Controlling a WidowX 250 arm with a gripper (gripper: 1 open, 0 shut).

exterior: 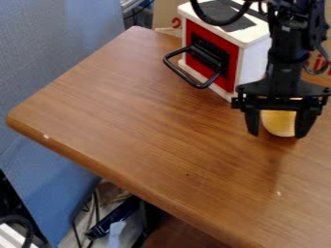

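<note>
My black gripper [277,126] is at the right of the camera view, low over the wooden table [142,155], with its two fingers either side of a round yellow object [280,123]. Whether the fingers press on it or stand apart from it is hard to tell, as the gripper body hides its upper part. Behind and to the left stands a white and red toy appliance [211,61], with a black handle bar [179,73] sticking out from its front.
Cardboard boxes [167,15] stand at the back. The left and middle of the tabletop are clear. Beyond the table's left edge are a grey-blue partition [52,58] and cables on the floor at the lower left.
</note>
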